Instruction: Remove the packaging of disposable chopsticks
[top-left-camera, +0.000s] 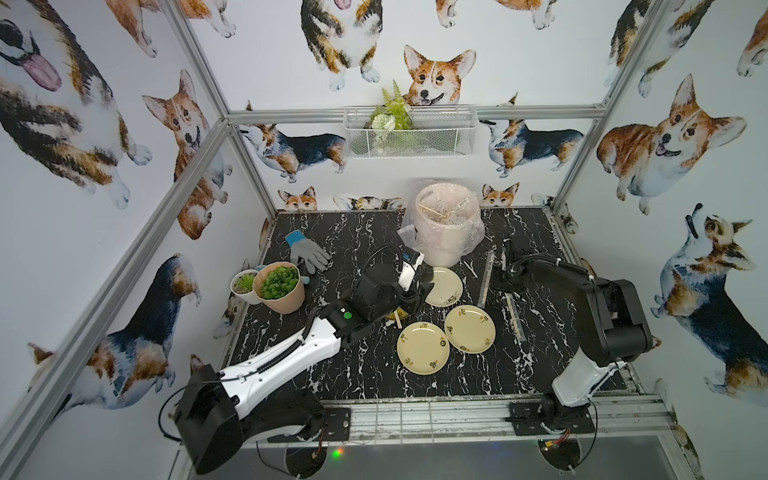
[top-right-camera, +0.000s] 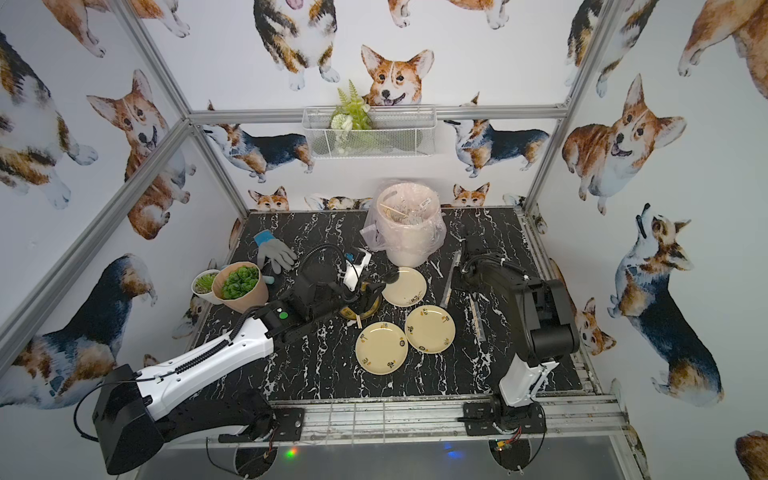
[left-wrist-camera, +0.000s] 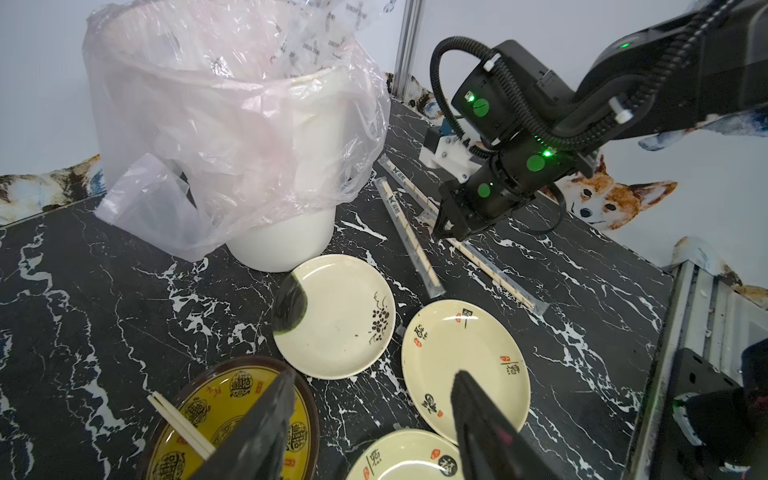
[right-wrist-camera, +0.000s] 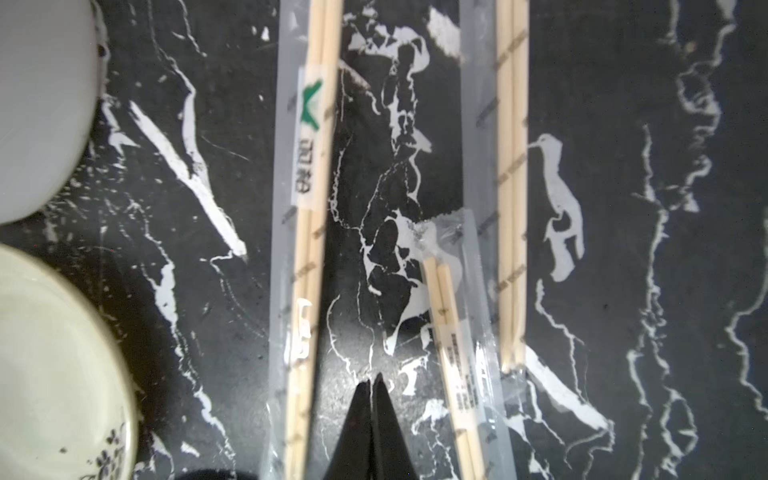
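Three clear-wrapped chopstick packets lie on the black marbled table at the right. In the right wrist view, one long packet (right-wrist-camera: 314, 216) runs down the left. Another packet (right-wrist-camera: 512, 160) is at upper right, and a third packet (right-wrist-camera: 456, 360) sits lower, close beside it. My right gripper is over the gap between the left and lower packets, shut, with nothing visible between its fingertips. In the left wrist view, my left gripper stands open and empty above the plates. Bare chopsticks (left-wrist-camera: 182, 425) rest on a brown-rimmed yellow dish (left-wrist-camera: 312, 416), partly hidden by a finger.
A bin (left-wrist-camera: 280, 240) lined with a pinkish plastic bag stands at the back. Cream plates (top-left-camera: 423, 348) occupy the middle; another plate (top-left-camera: 470, 329) and a further plate (top-left-camera: 444, 286) are close by. Potted plants (top-left-camera: 279, 286) and a grey glove (top-left-camera: 309, 253) sit at left.
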